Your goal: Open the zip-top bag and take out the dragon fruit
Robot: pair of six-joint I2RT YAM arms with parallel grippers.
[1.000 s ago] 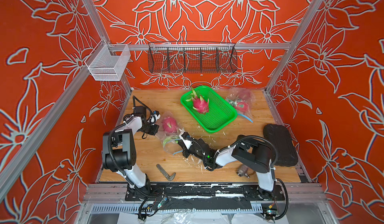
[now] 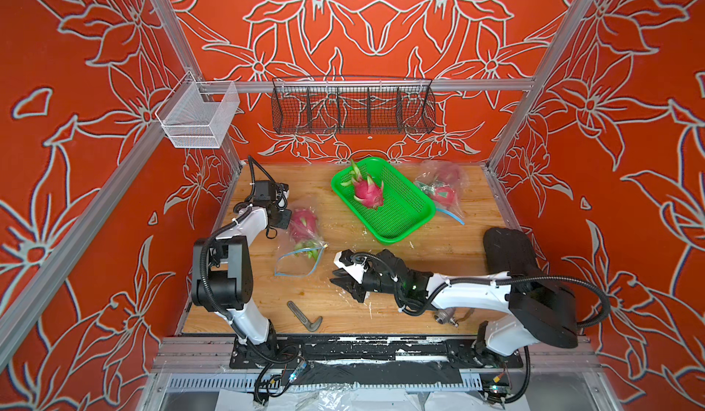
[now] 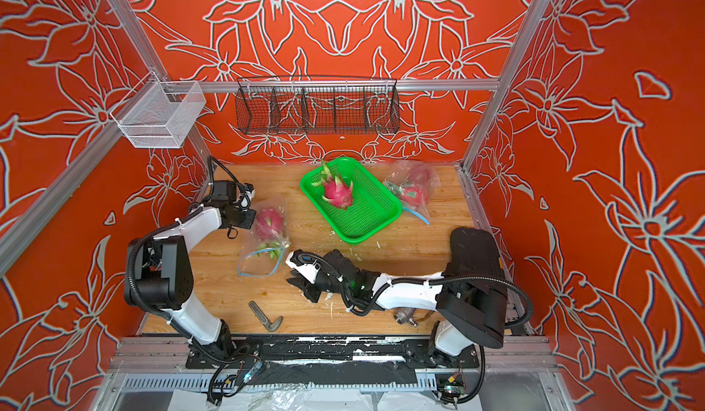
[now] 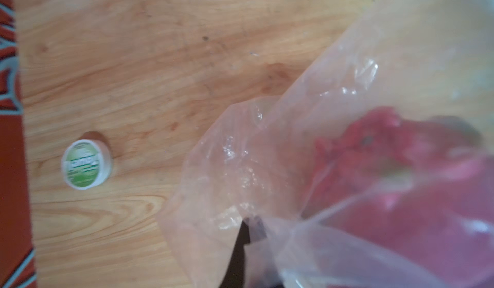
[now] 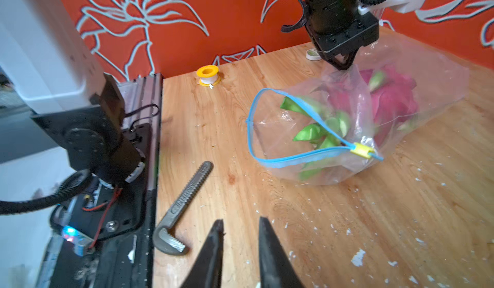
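Observation:
A clear bag [image 5: 452,82] with a blue zip top, its mouth in an open loop, holds a pink dragon fruit [image 5: 391,108] with green leaf tips, at left-centre of the table. My left gripper is shut at the bag's rear part, film around its fingertips. My right gripper is part open with nothing between its fingers, low over the table, just in front and right of the zip end.
A green basket [image 2: 407,213] holding another dragon fruit [image 2: 368,191] stands at centre back, a second bagged fruit [image 2: 444,194] to its right. A wrench [image 5: 185,200] lies at the front. Small round containers [image 4: 85,164] sit at the left.
My right gripper drew away from the zip end, which now lies clear of it.

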